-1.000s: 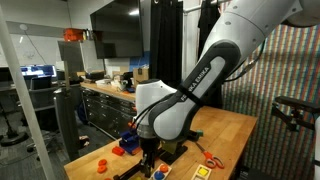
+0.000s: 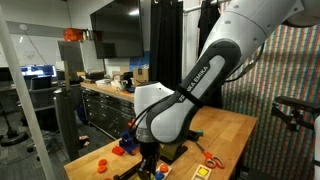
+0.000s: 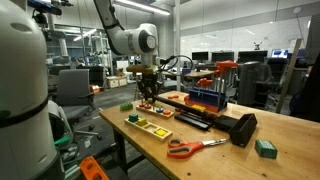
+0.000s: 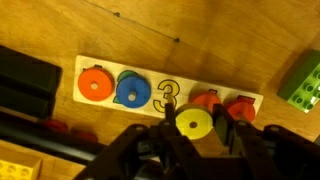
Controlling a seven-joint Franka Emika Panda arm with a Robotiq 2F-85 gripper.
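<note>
My gripper is shut on a round yellow piece (image 4: 194,123), gripped between its dark fingers. Behind it in the wrist view lies a pale wooden board (image 4: 148,97) with a printed number 3. Seated on its left part are an orange disc (image 4: 96,83) and a blue disc (image 4: 132,91), each with a peg. Two red-orange discs (image 4: 241,109) show at the board's right end, partly covered by the fingers. The yellow piece overlaps the board's lower edge in this view; its height above it cannot be told.
A green brick (image 4: 302,86) lies right of the board and a black tray (image 4: 25,84) left of it. Red-handled scissors (image 3: 184,149), a black block (image 3: 237,130) and a blue bin (image 3: 208,102) are also on the table.
The arm's wrist has shifted slightly to the left in exterior view 1. Nothing else there has clearly moved.
</note>
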